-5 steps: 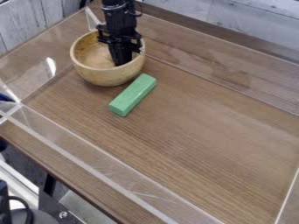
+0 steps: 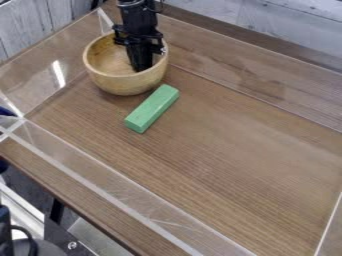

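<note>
My black gripper (image 2: 142,56) reaches from the top into a tan wooden bowl (image 2: 110,76) at the upper left of the table, its tip down inside near the right part of the bowl. The gripper looks shut; whether anything is between its fingertips is hidden. A green rectangular block (image 2: 152,108) lies on the table just below and right of the bowl, apart from it.
The wooden table (image 2: 227,170) is clear to the right and in the front. Dark objects and cables lie at the lower left beyond the table's edge, and a patterned surface shows at the upper left.
The gripper has shifted very slightly right within the bowl, and the bowl appears to have moved slightly with it. The green block has not moved.
</note>
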